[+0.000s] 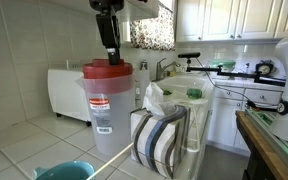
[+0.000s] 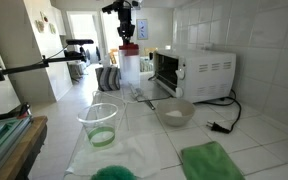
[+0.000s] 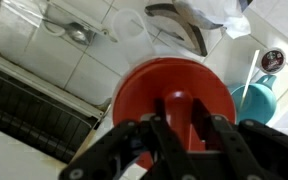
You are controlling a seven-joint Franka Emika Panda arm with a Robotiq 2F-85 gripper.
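A tall translucent container (image 1: 108, 112) with a label has a red lid (image 1: 106, 69) on its top. My gripper (image 1: 113, 58) comes down from above onto the lid's middle. From over the lid, the wrist view shows my gripper shut on the lid's small red knob, which the dark fingers partly cover. The red lid (image 3: 144, 88) fills the centre of that view. In exterior view 2, the container (image 2: 130, 72) appears small at the back, under the arm. Whether its base touches the counter cannot be told.
A striped bag-like holder (image 1: 159, 142) stands right beside the container, with a clear cup well away from them, near the front of exterior view 2. At the front left sits a teal bowl (image 1: 66, 171). A white toaster oven (image 2: 194, 72) and a beige bowl (image 2: 174, 112) are in exterior view 2.
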